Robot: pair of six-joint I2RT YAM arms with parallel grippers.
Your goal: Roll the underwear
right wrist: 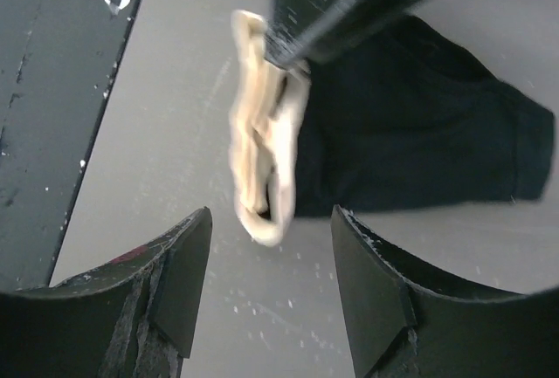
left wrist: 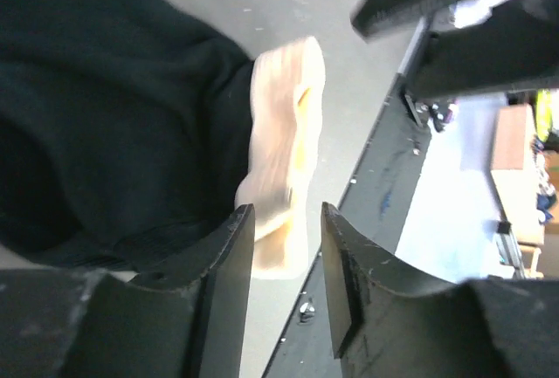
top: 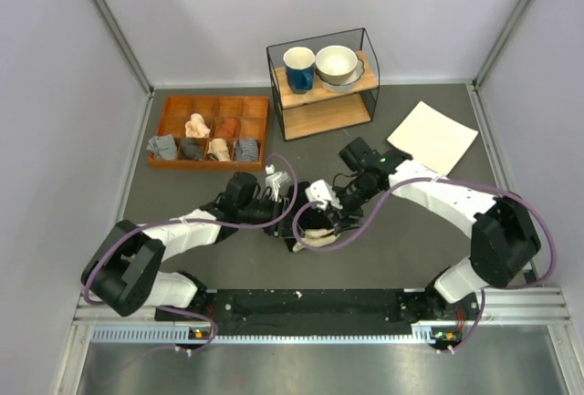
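A black piece of cloth (top: 298, 196) lies on the table between my arms, and a narrow folded cream piece (top: 316, 238) runs along its near edge. In the left wrist view the cream strip (left wrist: 288, 147) stands up a little beside the black fabric (left wrist: 113, 116). My left gripper is part open at one end of the strip; whether its fingers touch the cloth cannot be told. My right gripper is open at the other end, the cream end (right wrist: 266, 212) showing between its fingertips. In the top view both hands partly cover the cloth.
An orange divided box (top: 208, 105) with several rolled cloths stands at the back left. A wire shelf (top: 324, 117) with a blue mug and bowls is behind. A cream cloth (top: 433, 138) lies flat at the back right. Front table areas are clear.
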